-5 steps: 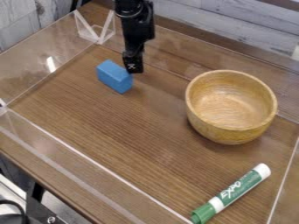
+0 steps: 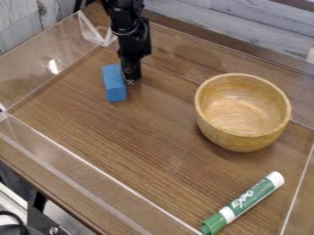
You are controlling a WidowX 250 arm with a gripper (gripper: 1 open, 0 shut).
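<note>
The black gripper (image 2: 130,70) reaches down from the top middle of the view, shut, its tips low beside a blue block (image 2: 116,84). The block lies on the wooden table (image 2: 147,174) with its long side pointing toward the front. Whether the tips touch the block is hard to tell.
A wooden bowl (image 2: 241,110) stands at the right. A green and white Expo marker (image 2: 241,202) lies at the front right. The middle and front left of the table are clear.
The gripper has moved down and slightly left toward the blue block. The block has turned from diagonal to nearly front-to-back and shifted slightly left.
</note>
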